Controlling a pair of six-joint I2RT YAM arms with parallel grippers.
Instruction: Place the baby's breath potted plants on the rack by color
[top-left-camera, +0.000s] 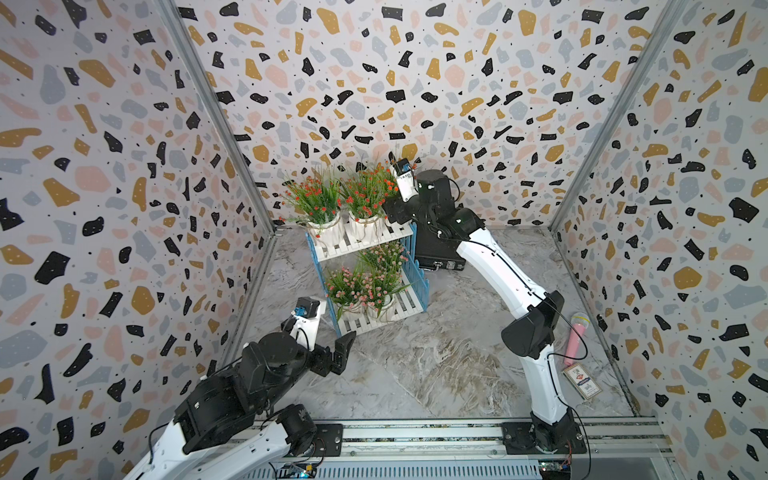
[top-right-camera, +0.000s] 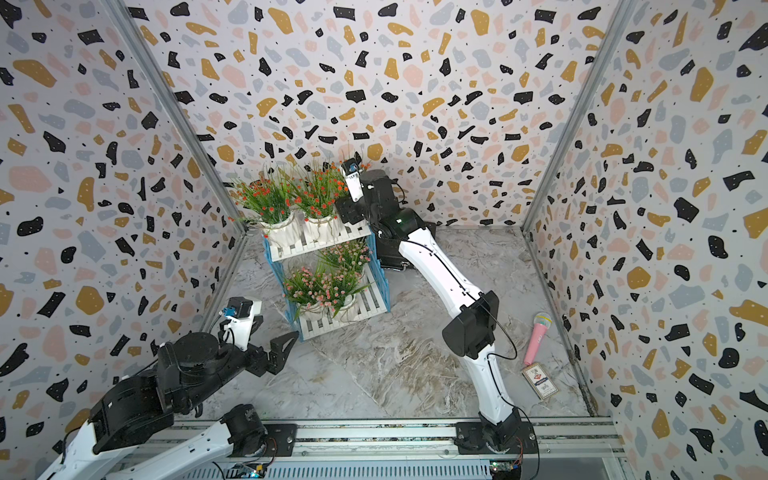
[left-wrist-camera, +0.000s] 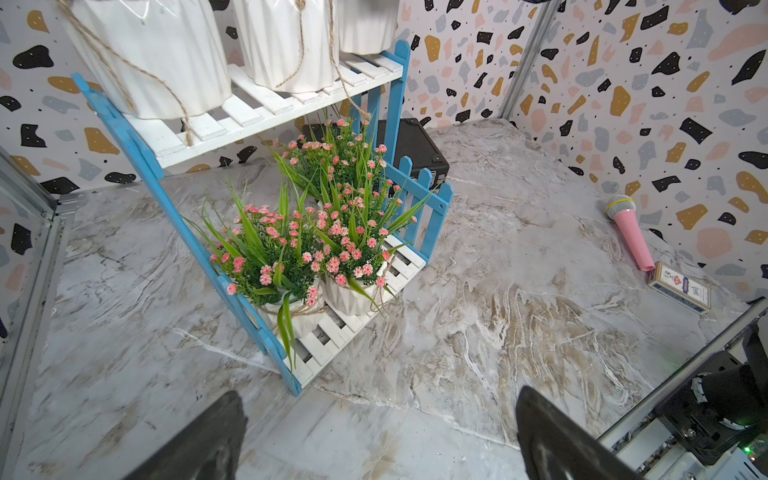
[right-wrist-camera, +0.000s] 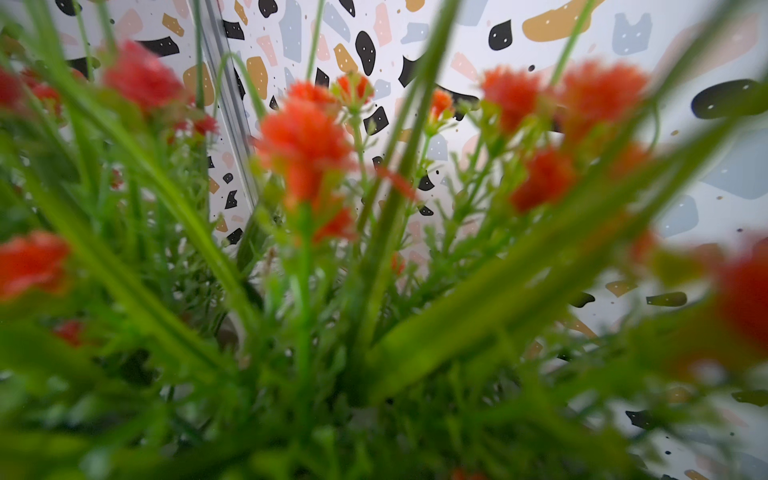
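On the blue and white rack's upper shelf (top-left-camera: 329, 254) stand white pots of red baby's breath, among them a left plant (top-left-camera: 318, 198) and a middle plant (top-left-camera: 366, 192); the left wrist view shows a third white pot (left-wrist-camera: 368, 25) toward the right end. Pink baby's breath plants (left-wrist-camera: 348, 256) fill the lower shelf (left-wrist-camera: 404, 268). My right gripper (top-left-camera: 392, 209) is at the upper shelf's right end, among red flowers (right-wrist-camera: 304, 144) that hide its fingers in the right wrist view. My left gripper hangs open and empty in front of the rack.
A black case (top-left-camera: 440, 254) stands behind the rack's right side, beneath the right arm. At the right lie a pink microphone (top-left-camera: 574, 340) and a small card box (top-left-camera: 582, 381). The marble floor in front of the rack is clear.
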